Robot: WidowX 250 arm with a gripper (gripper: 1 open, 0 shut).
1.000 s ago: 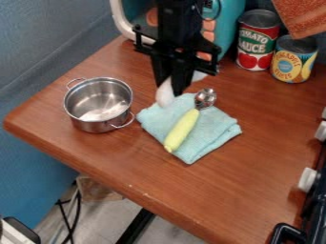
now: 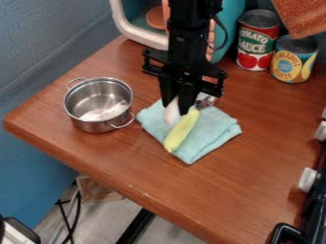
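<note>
My black gripper (image 2: 178, 95) hangs low over a light blue cloth (image 2: 204, 138), its fingers at a white object (image 2: 171, 115) and the top of a yellow corn-like piece (image 2: 181, 134) lying diagonally on the cloth. A shiny metal utensil (image 2: 208, 100) shows just right of the fingers, partly hidden. I cannot tell whether the gripper is open or shut, or whether it holds anything.
A steel pot (image 2: 98, 105) stands to the left near the table edge. A tomato sauce can (image 2: 256, 43), a yellow can (image 2: 293, 60) and a teal container (image 2: 135, 29) are at the back. The front table (image 2: 204, 200) is clear.
My gripper has moved lower and slightly right, toward the cloth, now covering part of the metal utensil. The items on the cloth look about the same.
</note>
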